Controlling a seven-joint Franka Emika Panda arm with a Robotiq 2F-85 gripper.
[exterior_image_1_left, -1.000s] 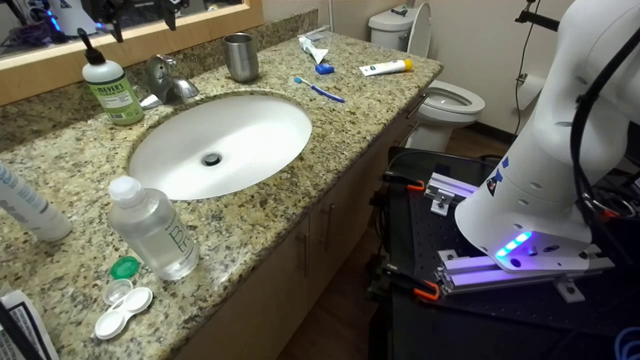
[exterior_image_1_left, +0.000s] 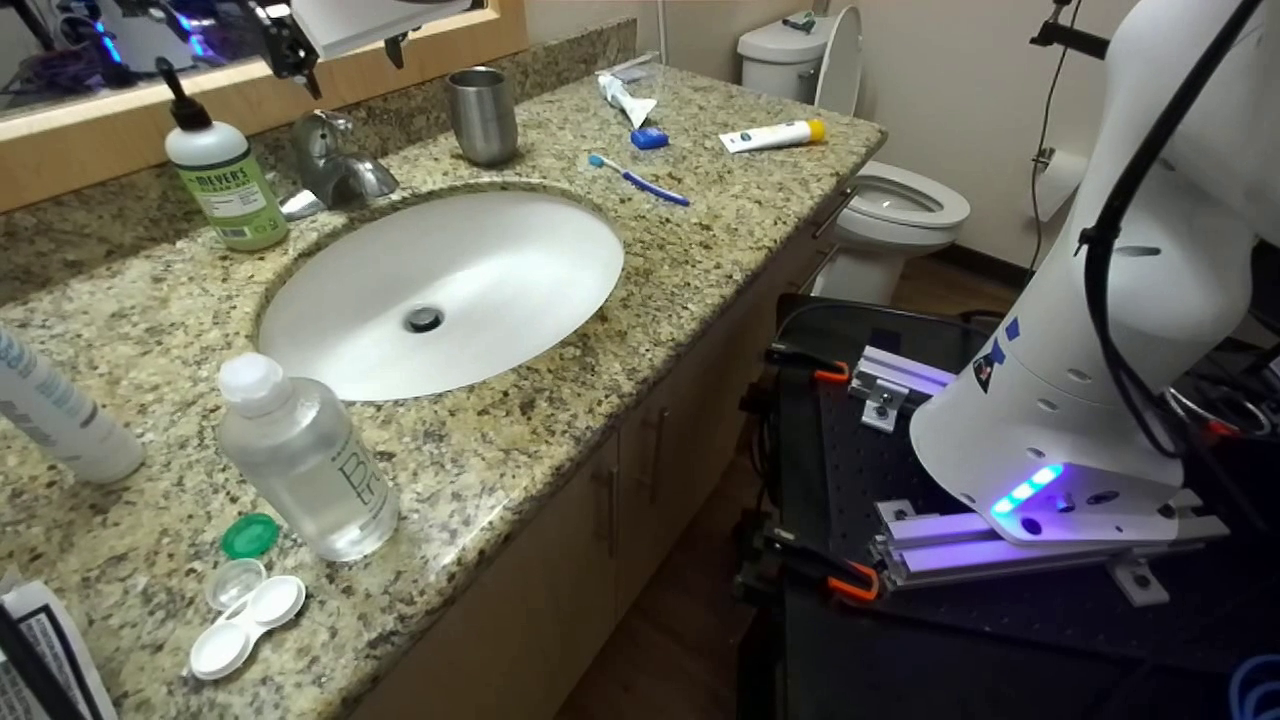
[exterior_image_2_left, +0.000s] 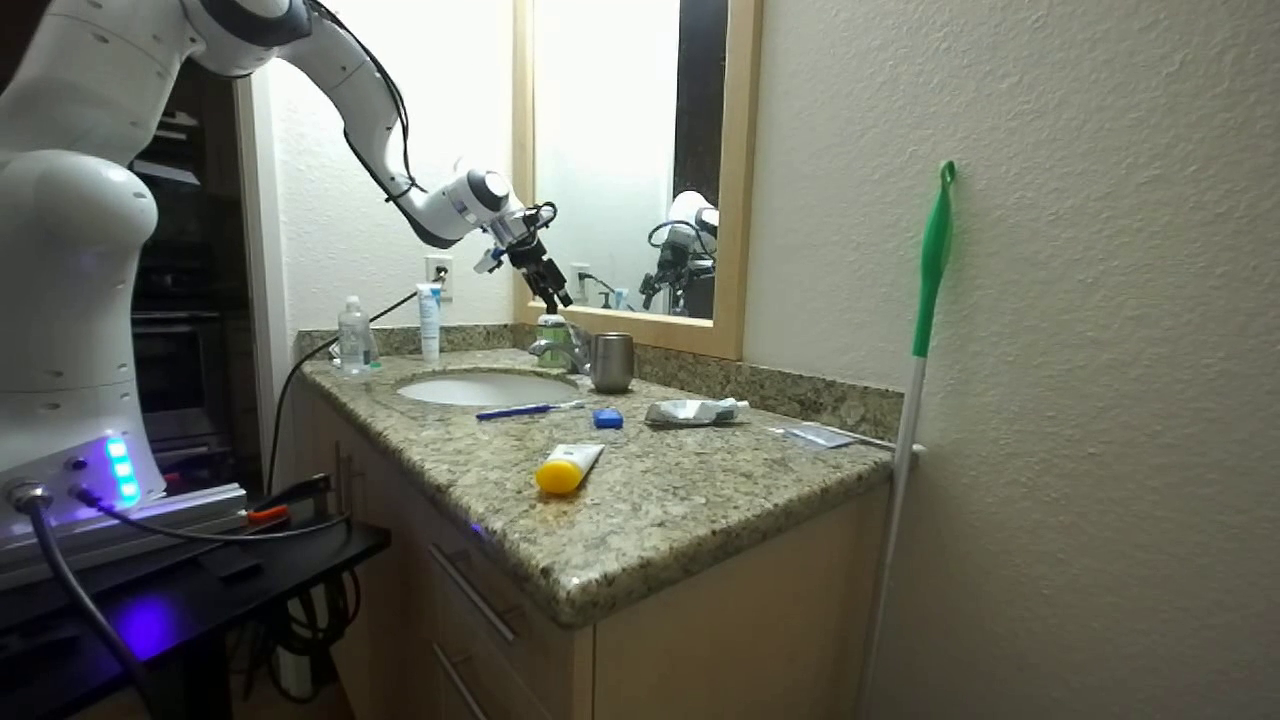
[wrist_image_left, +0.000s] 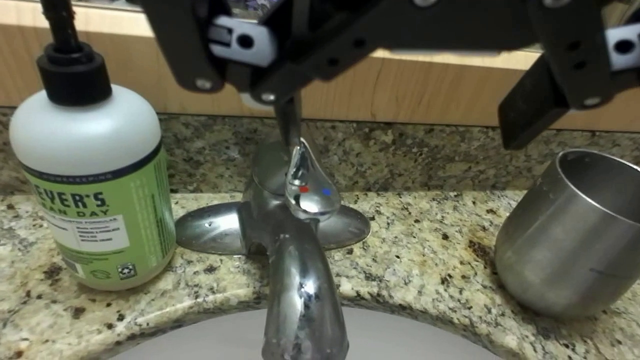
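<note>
My gripper is open, with nothing between its fingers. In the wrist view it hangs above the chrome faucet (wrist_image_left: 303, 282), and one fingertip appears in line with the faucet handle (wrist_image_left: 315, 195); whether they touch I cannot tell. The other fingertip lies up and to the left of the steel cup (wrist_image_left: 561, 246). A soap bottle (wrist_image_left: 96, 192) with a black pump stands left of the faucet. In exterior view 1 the gripper (exterior_image_1_left: 355, 67) shows at the top edge, above the faucet (exterior_image_1_left: 336, 162) and in front of the mirror.
The white sink (exterior_image_1_left: 480, 264) is empty. A clear bottle (exterior_image_1_left: 306, 462), a white tube (exterior_image_1_left: 60, 408) and a contact lens case (exterior_image_1_left: 246, 624) occupy the near counter. Toward the far end lie a toothbrush (exterior_image_1_left: 642, 180), a blue box (exterior_image_1_left: 649, 139) and a yellow-capped tube (exterior_image_1_left: 774, 136).
In exterior view 1 my gripper has shifted right, away from over the soap bottle to above the faucet. The arm's upper part has swung too. The counter objects look unmoved.
</note>
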